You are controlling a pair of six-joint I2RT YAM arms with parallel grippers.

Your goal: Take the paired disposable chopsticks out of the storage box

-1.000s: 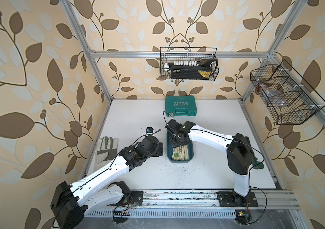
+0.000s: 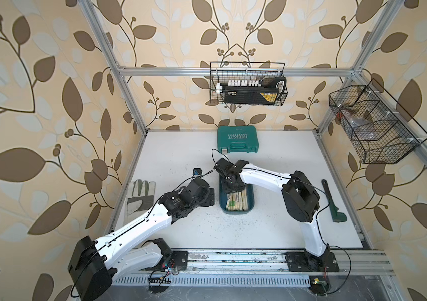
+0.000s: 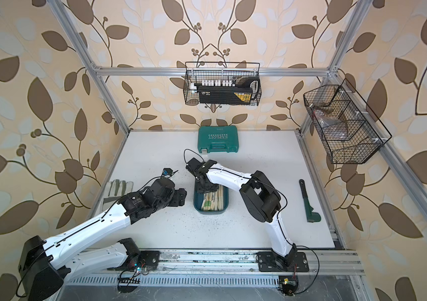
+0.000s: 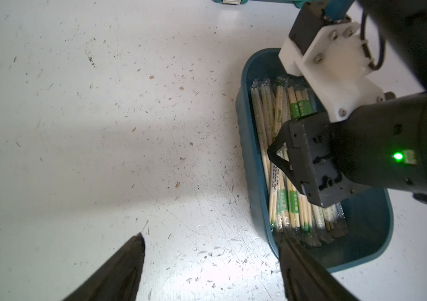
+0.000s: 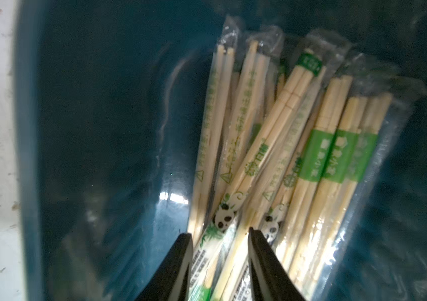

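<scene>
Several wrapped pairs of chopsticks (image 5: 273, 165) lie side by side in the dark teal storage box (image 4: 247, 130), seen in all views. One panda-marked pair (image 5: 253, 163) slants across the top of the pile. My right gripper is down at the box, its fingers open, with chopsticks showing in the gap; whether they touch any wrapper I cannot tell. In the left wrist view its arm covers part of the pile. My left gripper stands open left of the box, nothing between its fingers, only bare table and the box's edge beyond.
A green tool case (image 2: 237, 139) stands behind the box. Grey gloves (image 2: 140, 196) lie at the left, a green-handled tool (image 2: 332, 203) at the right edge. White table (image 4: 98, 150) left of the box is clear. Wire baskets (image 2: 247, 85) hang on the walls.
My right gripper has moved leftward over the box. The left arm has shifted only slightly. The chopsticks lie as before.
</scene>
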